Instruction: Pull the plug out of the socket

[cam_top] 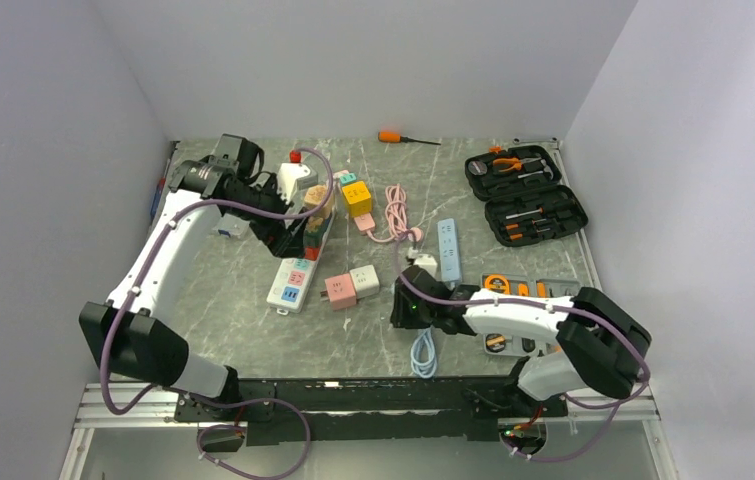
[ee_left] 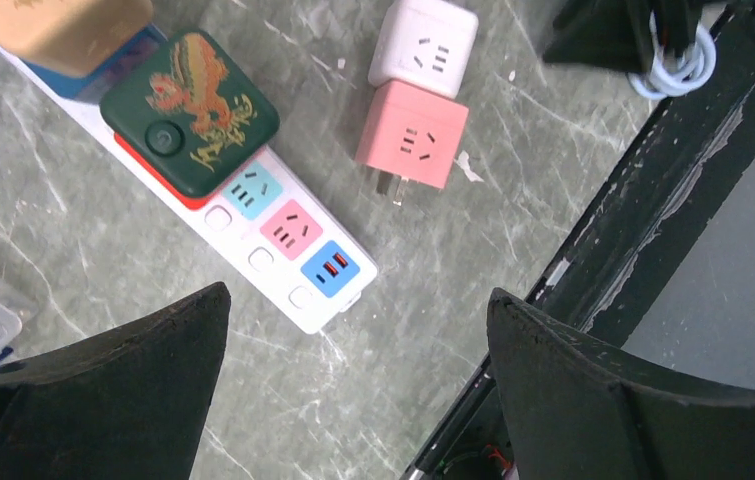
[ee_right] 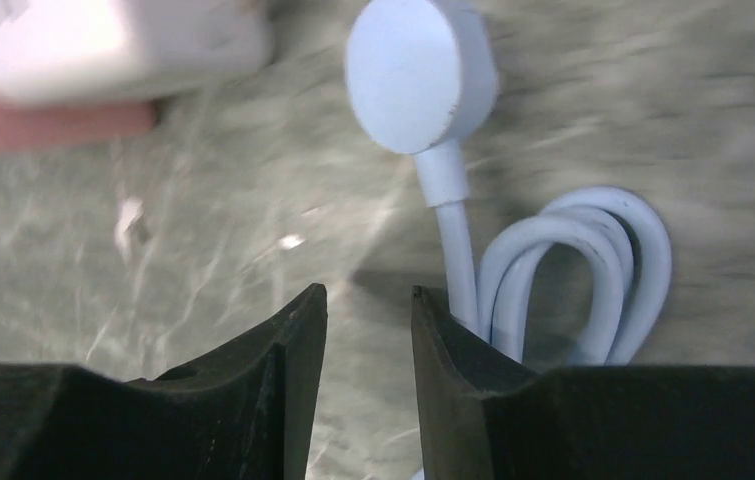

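A white power strip [cam_top: 288,285] carries stacked plug blocks, among them a green one with a dragon [ee_left: 193,110] and a red one mostly hidden beneath it. Three coloured sockets show bare at its near end. Over the strip, my left gripper is wide open and empty. The pink cube plug [ee_left: 413,135], prongs out, lies on the table against a white cube [ee_left: 425,45]. My right gripper is low beside the light-blue cable; its fingers stand a little apart, and I see table between them. A round blue plug [ee_right: 403,80] lies just beyond.
A pink cord [cam_top: 396,205], a yellow block [cam_top: 357,197] and a blue strip [cam_top: 449,250] lie toward the back and middle. Tool cases [cam_top: 533,215] fill the right side. Left of the white strip is mostly clear table.
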